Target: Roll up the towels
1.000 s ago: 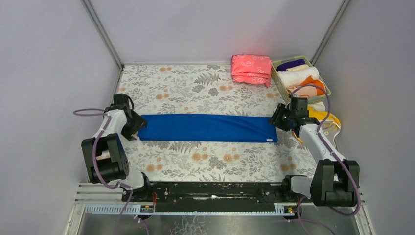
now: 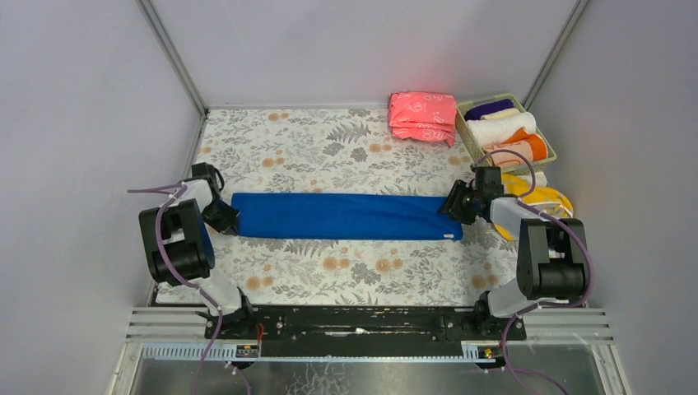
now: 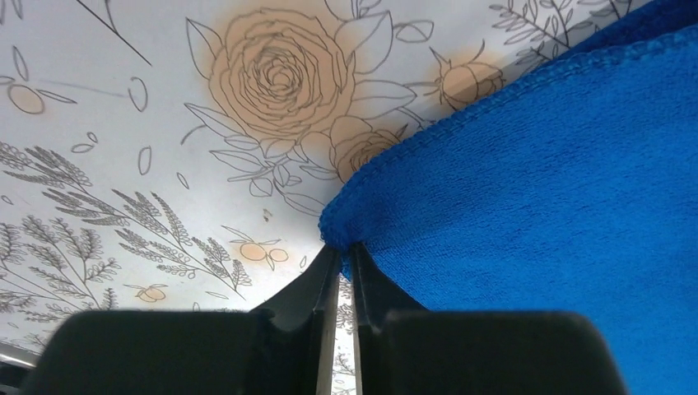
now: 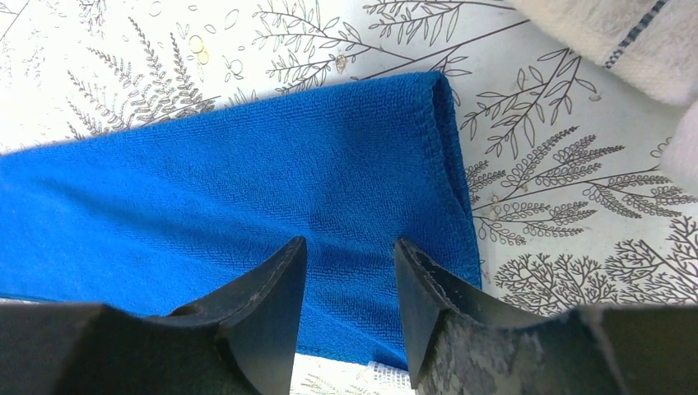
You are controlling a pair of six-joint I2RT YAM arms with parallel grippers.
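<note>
A long blue towel [image 2: 337, 216] lies folded lengthwise across the table, creased near its right end. My left gripper is shut on the blue towel at a corner of its left end. My right gripper hangs over the towel's right end, part open, with towel visible beneath and between its fingertips. A white tag [image 4: 387, 374] shows at the towel's edge beside the fingers.
Folded pink towels [image 2: 420, 115] lie at the back right, beside a basket [image 2: 466, 141] of rolled towels. A yellow and white cloth [image 2: 550, 202] lies right of the right gripper. The floral table is clear in front and at back left.
My left gripper has closed on the corner and drawn slightly left, the towel shifting left with it. My right gripper has moved left and down over the towel's right end.
</note>
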